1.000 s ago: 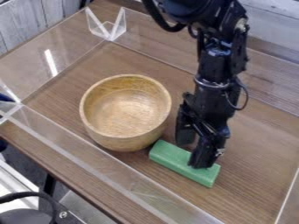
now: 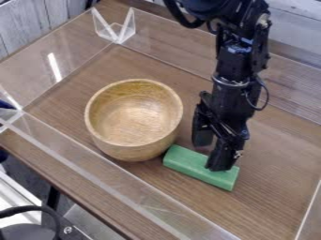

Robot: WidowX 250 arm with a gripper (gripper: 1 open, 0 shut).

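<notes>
The black robot gripper point(image 2: 211, 147) reaches down from the top right, its tips low over a green rectangular block point(image 2: 198, 170) on the wooden table. The tips are at the block's upper right part; whether they touch or grip it I cannot tell. A round tan wooden bowl point(image 2: 131, 118) sits just left of the gripper, above and left of the block.
The wooden tabletop point(image 2: 75, 89) is mostly clear. A small clear plastic object point(image 2: 114, 26) is at the back left. Black cables point(image 2: 28, 222) lie off the table edge at the bottom left.
The gripper has shifted slightly over the past second around the block's upper right part. The block has shifted slightly back and to the right, and the bowl shows little or no movement.
</notes>
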